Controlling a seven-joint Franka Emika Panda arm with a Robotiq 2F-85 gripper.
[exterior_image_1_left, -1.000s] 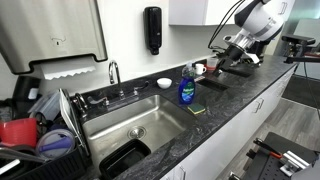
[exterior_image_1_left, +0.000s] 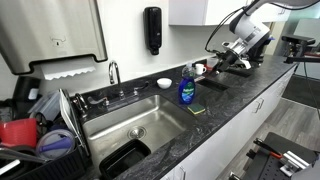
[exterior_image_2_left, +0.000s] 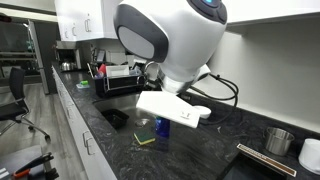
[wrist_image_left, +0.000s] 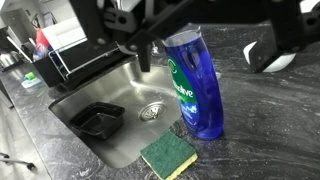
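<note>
A blue dish soap bottle (wrist_image_left: 197, 85) stands upright on the dark counter beside the sink (wrist_image_left: 133, 90). In front of it lies a green and yellow sponge (wrist_image_left: 169, 154), flat near the sink's edge. My gripper is open in the wrist view, its dark fingers far apart. The bottle's upper part appears in the gap between them, but neither finger visibly grips it. In exterior view 1 the white arm (exterior_image_1_left: 245, 45) is at the counter's far end, away from the bottle (exterior_image_1_left: 187, 88). In exterior view 2 the arm partly hides the bottle (exterior_image_2_left: 163, 128).
A black tub (exterior_image_1_left: 125, 156) rests in the sink, away from the faucet (exterior_image_1_left: 114, 74). A loaded dish rack (exterior_image_1_left: 45, 135) fills the near left. A white bowl (exterior_image_1_left: 165, 83) sits against the wall. A metal pot (exterior_image_2_left: 278, 140) stands on the counter at the right.
The arm has shifted slightly at the far end of the counter. The bottle, sponge and sink items look unmoved.
</note>
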